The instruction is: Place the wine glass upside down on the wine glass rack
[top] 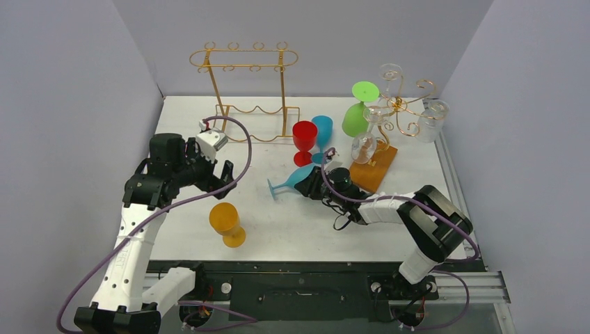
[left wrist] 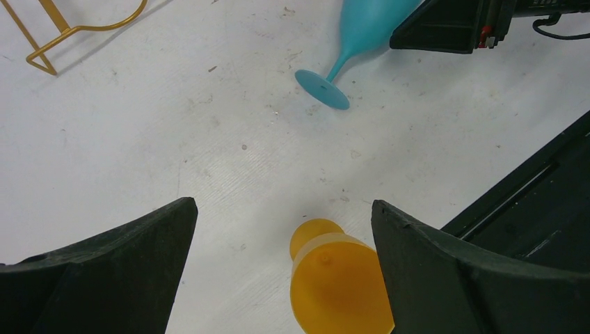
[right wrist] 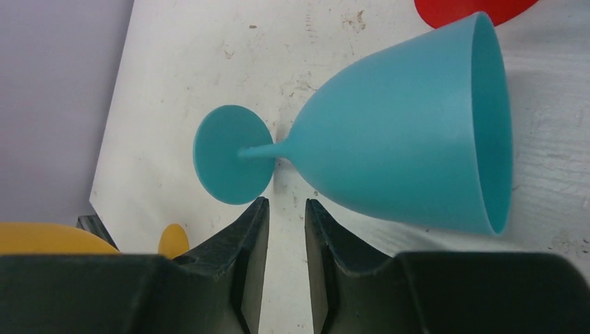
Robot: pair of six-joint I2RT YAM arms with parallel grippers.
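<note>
A light blue wine glass [top: 292,179] [left wrist: 369,24] [right wrist: 389,132] lies on its side on the white table, foot to the left, bowl at my right gripper [top: 312,184]. That gripper's fingertips are close together beside the bowl in the right wrist view; whether they grip anything is unclear. My left gripper [top: 221,179] stands open over the table, above and behind an upright orange glass [top: 225,220] [left wrist: 337,285]. The gold wine glass rack [top: 282,90] [left wrist: 83,28] stands empty at the back left.
Upright red [top: 304,139] and blue [top: 323,129] glasses stand behind the lying one. A gold tree stand on a wooden base [top: 372,174] holds clear glasses at the right, with a green glass [top: 355,120] beside it. The table's left middle is clear.
</note>
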